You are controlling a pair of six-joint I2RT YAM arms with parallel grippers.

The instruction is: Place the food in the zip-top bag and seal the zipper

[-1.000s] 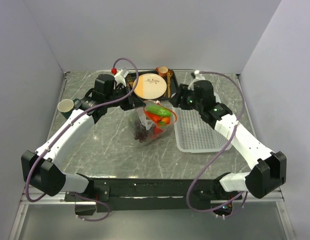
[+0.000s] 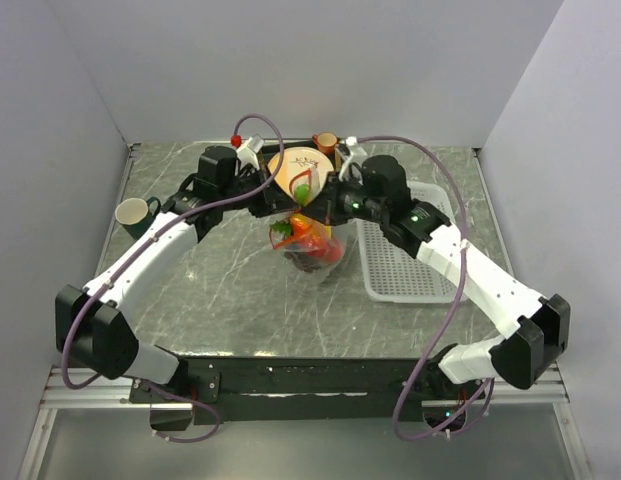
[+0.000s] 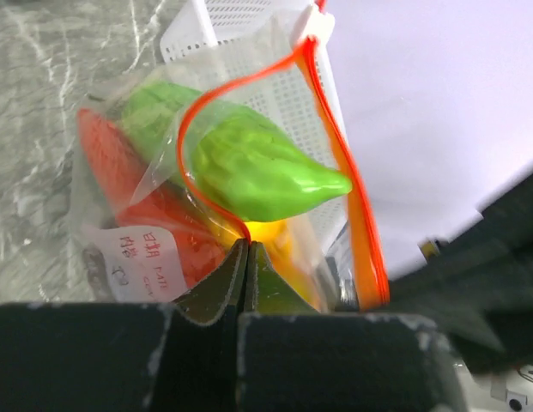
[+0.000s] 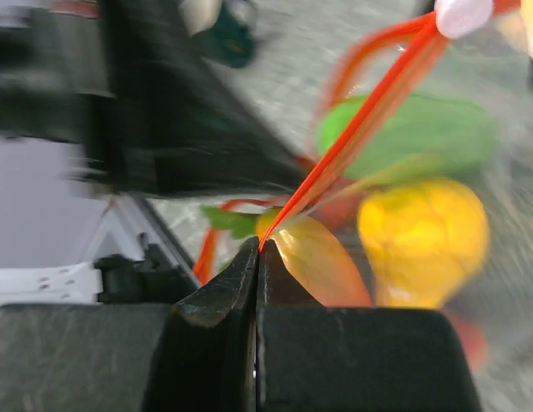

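Note:
A clear zip bag (image 2: pixel 323 262) with an orange zipper rim hangs between the two grippers above the table, its mouth gaping. Inside are a green pepper (image 3: pixel 249 167), a red carrot-like piece (image 3: pixel 120 163), yellow food (image 4: pixel 425 236) and a white printed label (image 3: pixel 142 262). My left gripper is shut on the orange rim. On another stretch of that rim my right gripper is shut. The white slider (image 4: pixel 463 15) sits on the zipper away from the right fingertips. In the top view the grippers (image 2: pixel 305 205) nearly meet and partly hide the bag.
A white perforated basket (image 2: pixel 412 298) stands to the right. Behind the bag lies a dark tray with a plate (image 2: pixel 308 158), near a brown cup (image 2: pixel 326 142). A green mug (image 2: pixel 137 215) stands at far left. The front table is clear.
The right gripper has moved left toward the left gripper. Both arms and the bag have shifted; the mouth now looks pulled upward.

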